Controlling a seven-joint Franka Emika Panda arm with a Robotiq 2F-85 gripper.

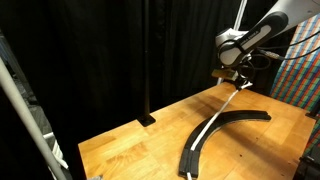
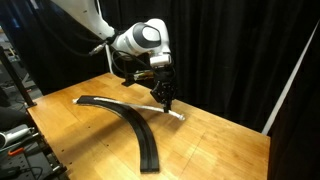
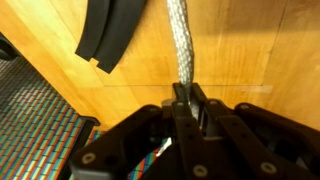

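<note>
A white braided rope [image 3: 180, 32] runs up from between the fingertips of my gripper in the wrist view, and the fingers are shut on it. In exterior view 1 the gripper [image 1: 240, 87] is at the far right part of the table, with the rope [image 1: 213, 121] stretching towards the near edge. A black curved strip [image 1: 234, 117] lies flat on the table. The rope meets the strip's near end and draws away from the curve towards the gripper. Exterior view 2 shows the gripper [image 2: 167, 107] low over the wood, with a short rope end sticking out beyond it.
The wooden table [image 2: 215, 150] has wide bare areas around the strip. Black curtains [image 1: 100, 70] hang behind it. A colourful striped panel [image 1: 298, 65] stands at the right. A small black object [image 1: 146, 120] sits at the table's far edge.
</note>
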